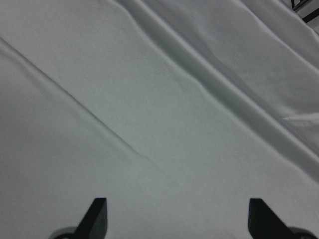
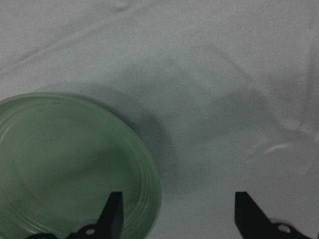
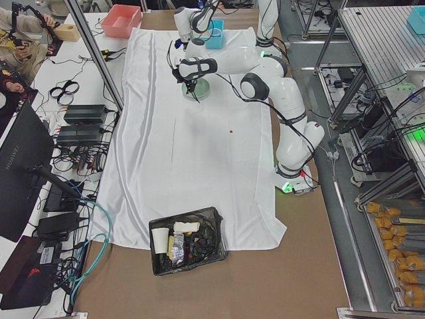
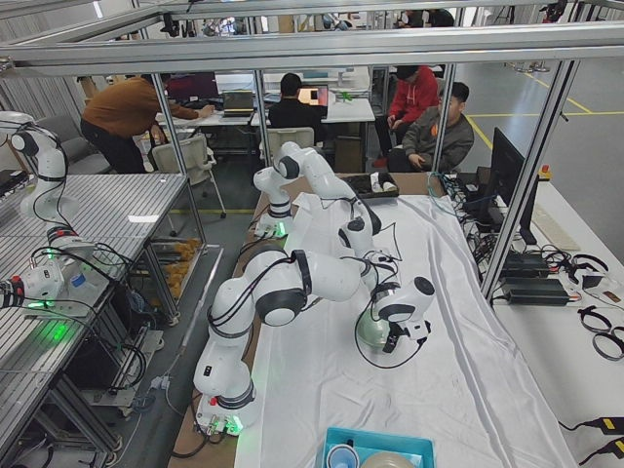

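A green plate (image 2: 65,149) lies on the white cloth, partly under the arms in both camera views and at the left of the right wrist view. Over its right edge, my right gripper hovers open, nothing between its fingers. My left gripper is open above bare, creased cloth with nothing between its fingers. In the outside views both grippers are crowded near the plate and partly hidden by the arms.
A blue bin (image 4: 426,444) with dishes stands at the far end of the cloth from a black tray (image 3: 206,266) of assorted items. A pink bin (image 3: 121,20) is on the side table. The cloth's middle is largely clear.
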